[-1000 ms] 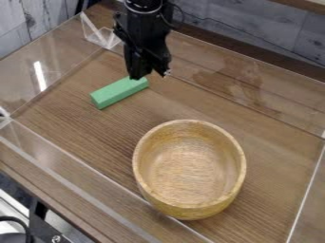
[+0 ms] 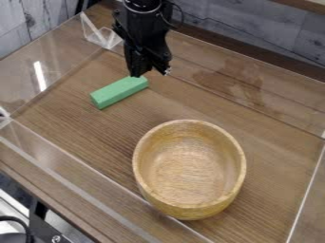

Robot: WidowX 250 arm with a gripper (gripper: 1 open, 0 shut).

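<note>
A black robot arm reaches down from the top centre, its gripper (image 2: 136, 70) hanging just above and behind a green rectangular block (image 2: 120, 92) that lies on the wooden table. The gripper looks shut, with nothing visible between its fingers; whether it touches the block is hard to tell, but it appears apart from it.
A large round tan bowl (image 2: 189, 203) occupies the lower middle. The wooden table (image 2: 260, 104) is clear to the right and at the left. A clear plastic piece is at the upper left edge, and a black cable lies in the bottom left corner.
The gripper has shifted very slightly; the block and bowl are where they were.
</note>
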